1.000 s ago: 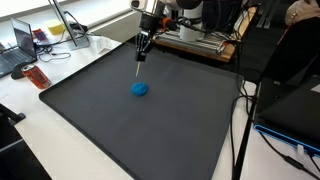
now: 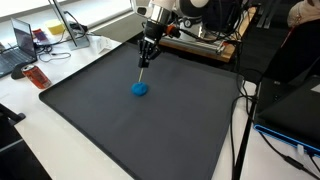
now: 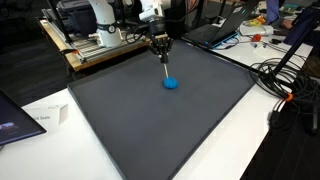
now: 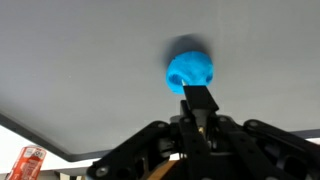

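Observation:
A small bright blue object [image 2: 139,89], rounded and perhaps a little bowl, rests on the dark grey table. My gripper [image 2: 145,62] is above it on the robot's side, shut on a thin pale stick [image 2: 141,75]. In exterior view 2 the stick [image 3: 167,68] slants down to the blue object [image 3: 171,83], its lower end at or just over the top; I cannot tell whether they touch. From the wrist, the gripper covers most of the stick, and the blue object [image 4: 190,72] shows just beyond the fingertips.
An orange-red can [image 2: 36,77] stands off the table's left edge, near a laptop [image 2: 18,50]. A black cable [image 2: 240,115] runs along the table's right side. The grey tabletop [image 2: 130,130] around the blue object is clear.
My gripper has come down with the stick, bringing the stick's lower end closer to the blue object. The blue object has not visibly moved.

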